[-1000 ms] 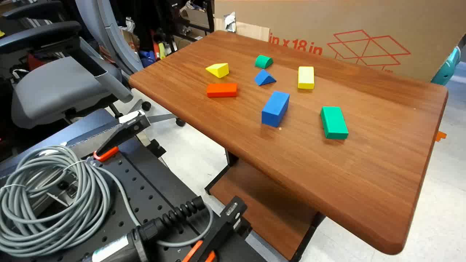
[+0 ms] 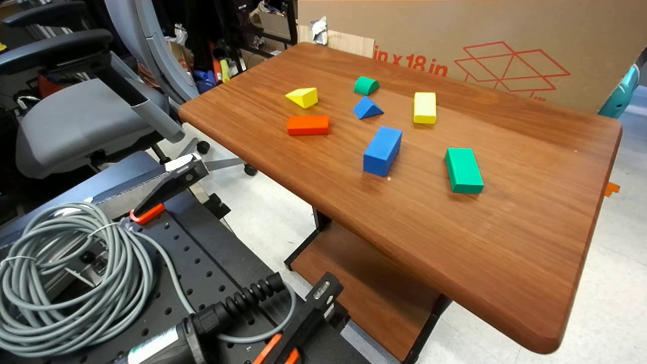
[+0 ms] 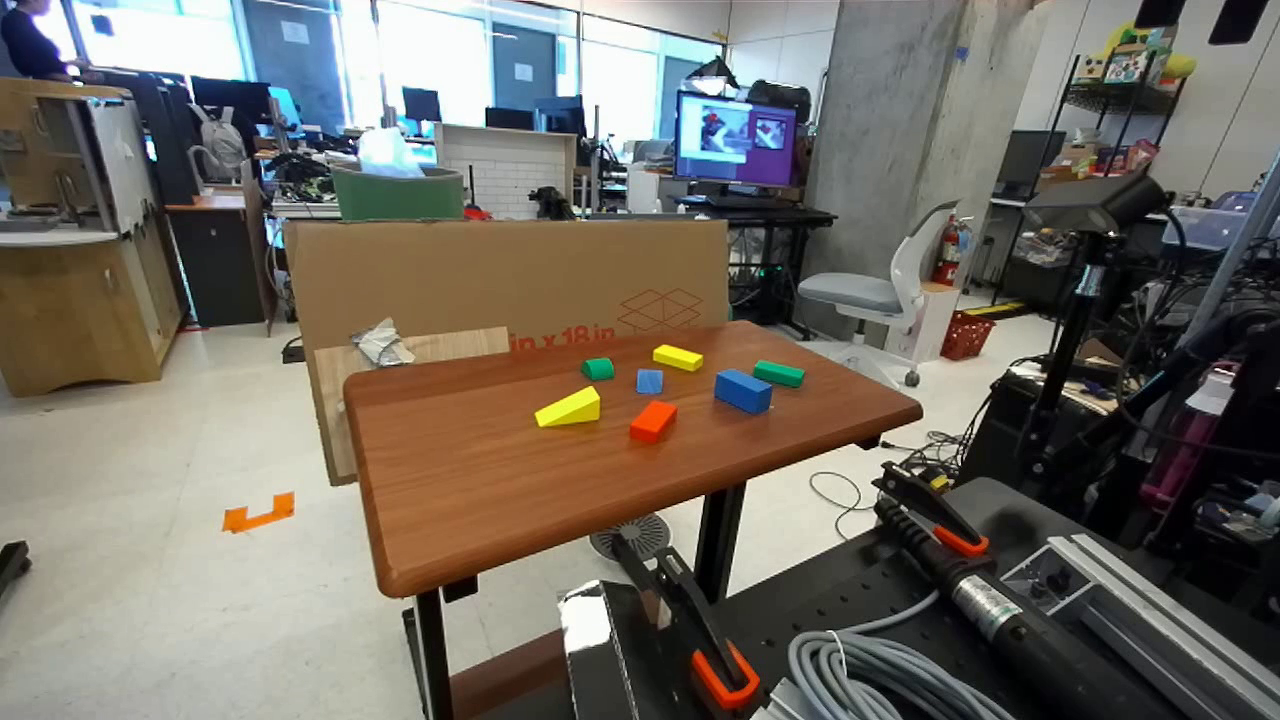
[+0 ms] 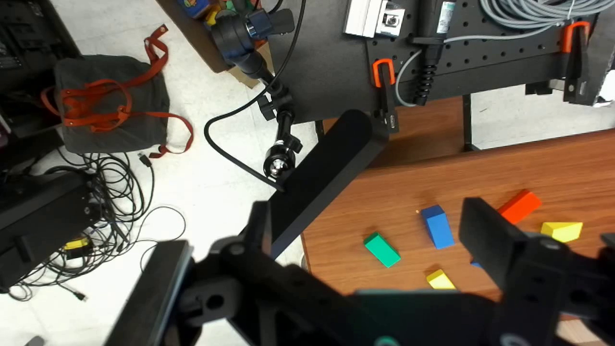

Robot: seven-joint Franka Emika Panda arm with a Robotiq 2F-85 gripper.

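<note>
In the wrist view my gripper is open, its dark fingers wide apart and holding nothing. Beyond it on the wooden table are a green rectangular block, a blue rectangular block and a yellow rectangular block. An orange-red block, a yellow wedge, a blue triangular prism and a green half-round block lie towards the other end. Part of the blue prism is hidden by the right finger in the wrist view. Only exterior view 2 shows the gripper, just its fingertips at the top right edge.
Alongside the table stands a black perforated bench with coiled grey cable and orange-handled clamps. A large cardboard sheet lines the far edge. The table's near right part is clear. A camera stand shows in the wrist view.
</note>
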